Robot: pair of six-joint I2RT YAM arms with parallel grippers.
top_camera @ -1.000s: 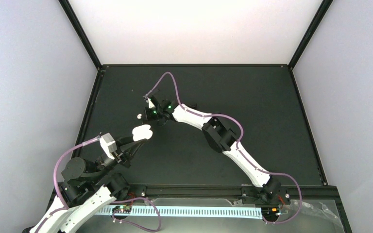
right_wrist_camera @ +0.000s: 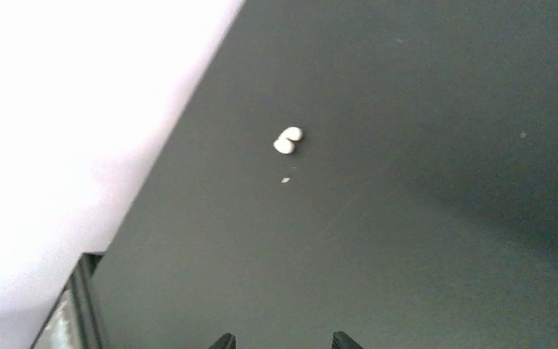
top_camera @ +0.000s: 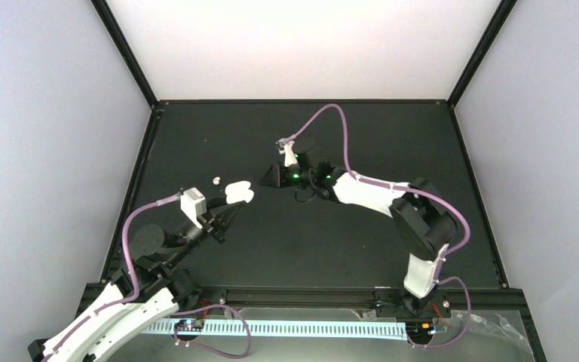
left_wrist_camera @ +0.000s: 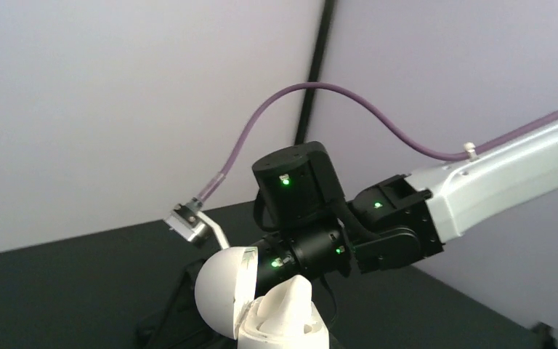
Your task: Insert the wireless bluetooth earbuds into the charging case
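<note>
The white charging case is held up off the mat, and my left gripper is shut on it. In the left wrist view its rounded lid stands open beside the case body. A white upright piece sticks up from the body; whether it is a seated earbud I cannot tell. One small white earbud lies on the mat, also visible left of the case from above. Well right of that earbud, my right gripper is open, its fingertips apart with only mat showing between them.
The dark mat is bare in front of and behind the arms. A small pale speck lies near the earbud. White walls bound the back and sides.
My right gripper has drawn away to the right from beside the loose earbud. My left gripper has shifted right and slightly back with the case. The loose earbud has stayed in place.
</note>
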